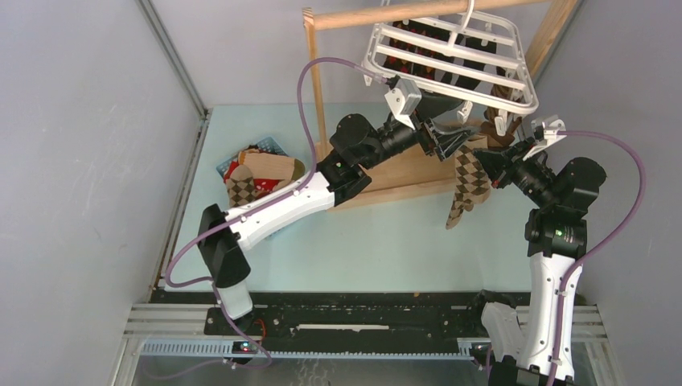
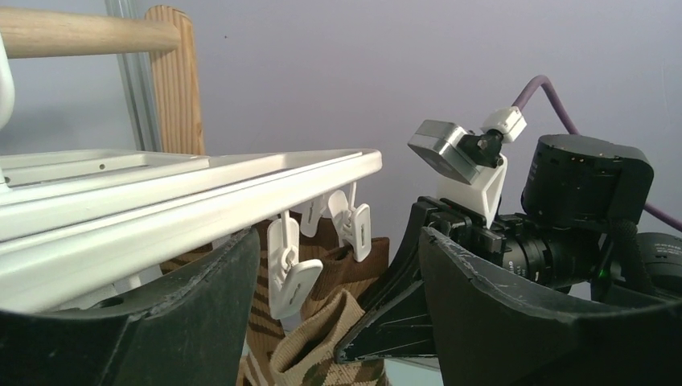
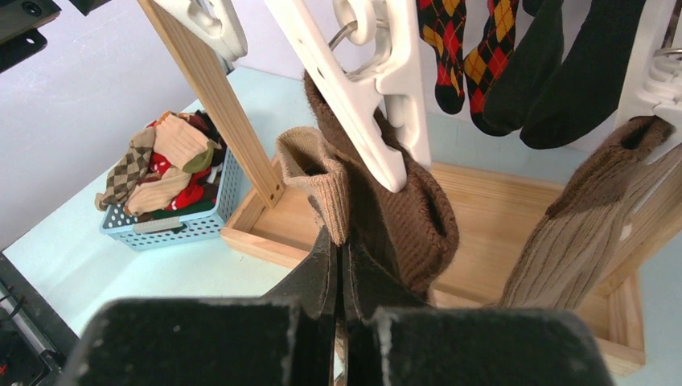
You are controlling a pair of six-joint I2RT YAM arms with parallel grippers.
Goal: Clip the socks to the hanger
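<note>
In the right wrist view my right gripper is shut on the tan ribbed cuff of a checkered sock (image 3: 314,173). The rest of that sock (image 1: 469,181) hangs below the fingers in the top view. The left gripper (image 1: 462,145) is open just left of it, its fingers apart with nothing gripped between them. Seen from the left wrist, a white clip (image 2: 289,269) of the hanger (image 2: 193,189) shows between the fingers, above the sock's cuff (image 2: 318,338). The cuff is apart from that clip. Brown socks (image 3: 402,193) hang from other clips behind.
Red-and-black argyle socks (image 3: 490,60) and dark socks (image 3: 583,76) hang further back. A blue basket (image 3: 181,233) of socks stands at left. Wooden posts (image 1: 316,88) flank the hanger, and the front of the table (image 1: 386,249) is clear.
</note>
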